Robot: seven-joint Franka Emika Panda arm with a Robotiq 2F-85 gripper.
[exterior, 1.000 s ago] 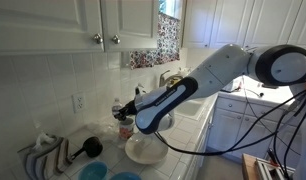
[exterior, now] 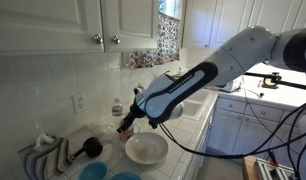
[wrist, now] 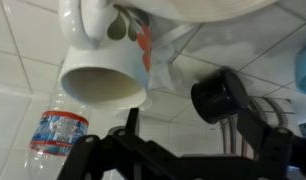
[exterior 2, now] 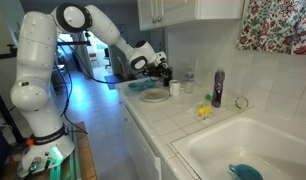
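Note:
My open gripper has nothing between its fingers in the wrist view. A white mug [wrist: 108,55] with an orange-flower pattern shows its mouth just ahead of the left finger, outside the gap. Beyond the other finger is a black pan or cup [wrist: 221,95]; its full shape is hard to tell. In exterior view 1 the gripper [exterior: 127,127] hangs over the counter beside the white bowl [exterior: 146,150], mostly covering the mug. The mug [exterior 2: 174,88] stands on the counter in exterior view 2.
A clear bottle [wrist: 58,135] with a red and blue label is close to the mug. Blue bowls [exterior: 96,172] and a rack [exterior: 41,160] occupy the left counter. The sink [exterior 2: 218,158] lies at the other end; counter before it holds a purple bottle and something yellow.
In exterior view 1 the arm has risen a little and the gripper has tipped down. The gripper has shifted from near the bottle to in front of the mug, which showed more clearly before.

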